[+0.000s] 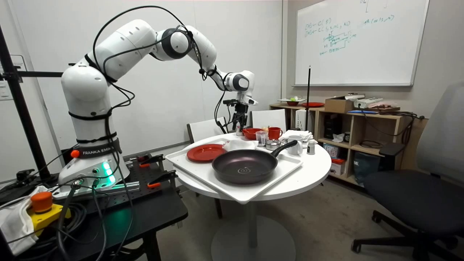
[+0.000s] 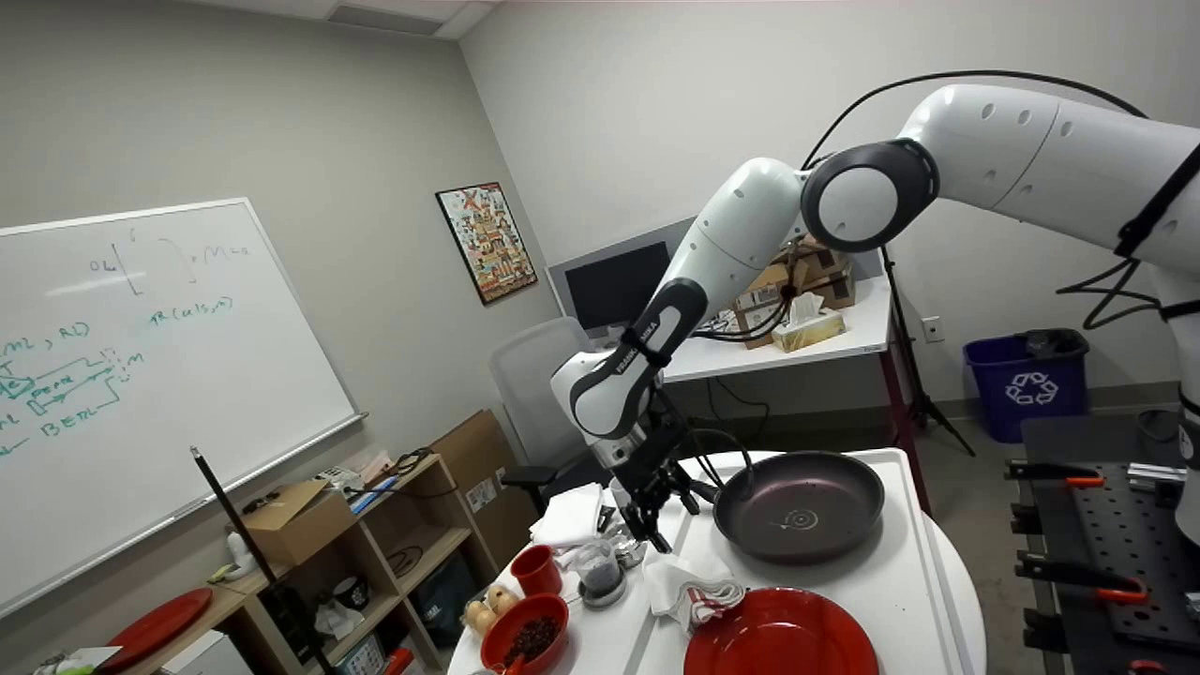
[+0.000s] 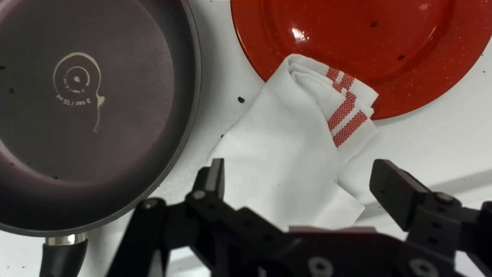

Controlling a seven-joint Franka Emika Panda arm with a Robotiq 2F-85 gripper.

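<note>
My gripper is open, its two dark fingers wide apart with nothing held. Beyond them, framed by the gap in the wrist view, lies a folded white cloth with red stripes. One striped end of the cloth rests on the rim of a red plate. A dark frying pan sits to the left of the cloth, its handle pointing to the bottom of the wrist view. In exterior view 2 the gripper hangs close to the cloth; its exact height cannot be told.
Pan, plate and cloth share a white tray on a round table. Close by stand a red bowl of dark bits, a red mug, a glass and a white mug.
</note>
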